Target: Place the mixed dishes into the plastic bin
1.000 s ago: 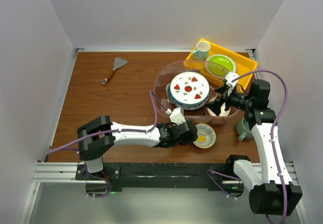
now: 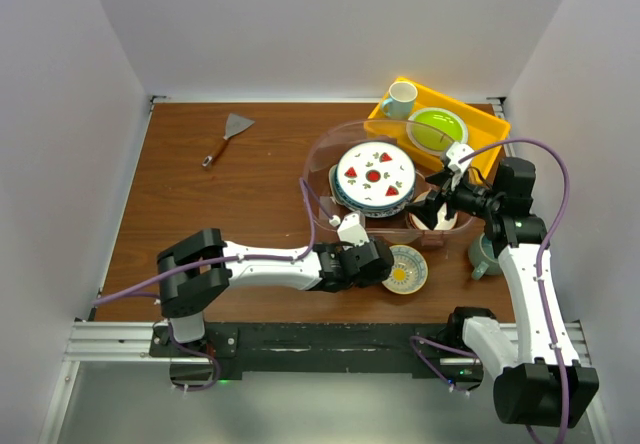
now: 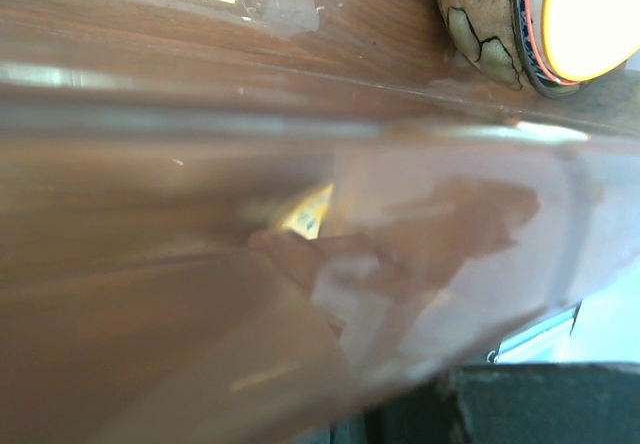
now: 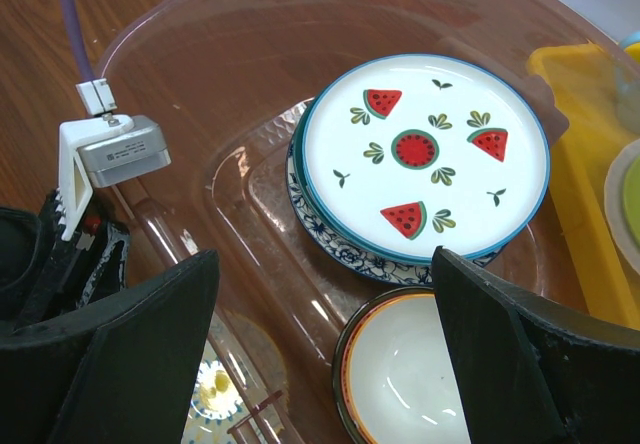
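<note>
A clear plastic bin point(image 2: 318, 164) holds a stack of plates topped by a white watermelon-patterned plate point(image 4: 350, 199), with a white bowl point(image 4: 405, 349) beside the stack. In front of the bin, a small patterned yellow-rimmed dish point(image 2: 408, 272) rests on the table. My left gripper point(image 2: 388, 264) is low at that dish's left edge; its fingertips are hidden from above, and the left wrist view shows mostly the bin's blurred, see-through wall. Over the bowl side of the bin, my right gripper stands open, nothing between its fingers.
A yellow tray point(image 2: 480, 124) at the back right carries a light mug point(image 2: 402, 96) and a green plate point(image 2: 440, 126). Another mug point(image 2: 484, 256) stands by the right arm. A spatula point(image 2: 228, 142) lies at the left, with bare table around it.
My left arm has shifted very slightly to the right. The dish, the bin's contents and the right arm look unmoved.
</note>
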